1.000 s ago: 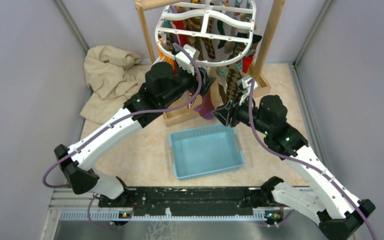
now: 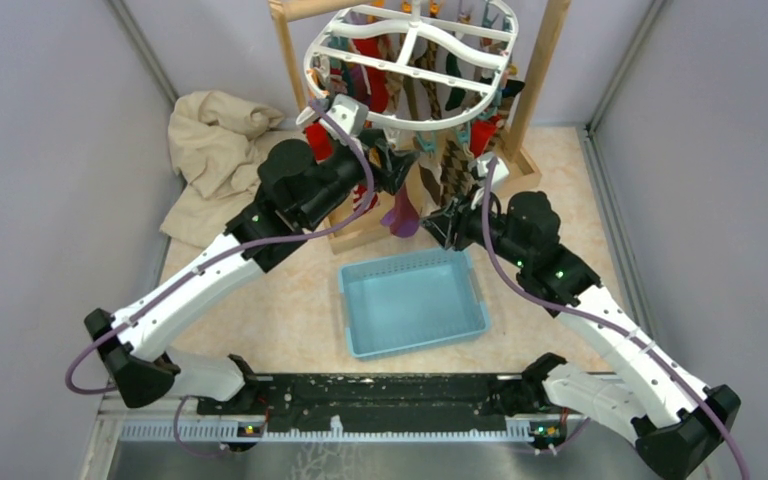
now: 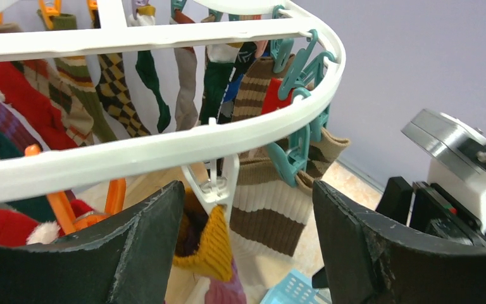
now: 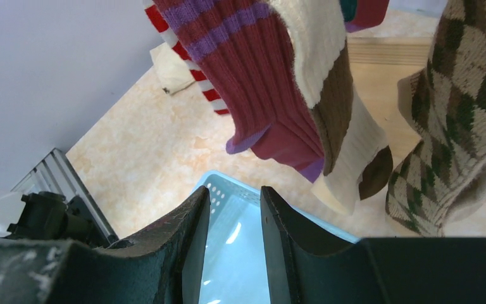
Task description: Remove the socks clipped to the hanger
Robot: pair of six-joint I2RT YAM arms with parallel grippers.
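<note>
Many coloured socks hang from clips on the white hanger. My left gripper is open close to the hanger's rim; between its fingers show a white clip and, lower, a mustard sock. It grips neither of them. An orange clip hangs left of that gripper, and a brown-striped sock hangs behind. My right gripper stands part open with an empty gap, below a maroon and purple sock. A checkered sock hangs farther right in the right wrist view.
An empty blue basket sits on the floor below the hanger. A wooden frame surrounds the hanger. Beige cloth lies at the left. Both grippers are close together under the rim.
My left gripper has shifted a little left along the rim, its arm swinging the same way. The maroon sock and the hanger have swayed slightly. The right gripper moved slightly left.
</note>
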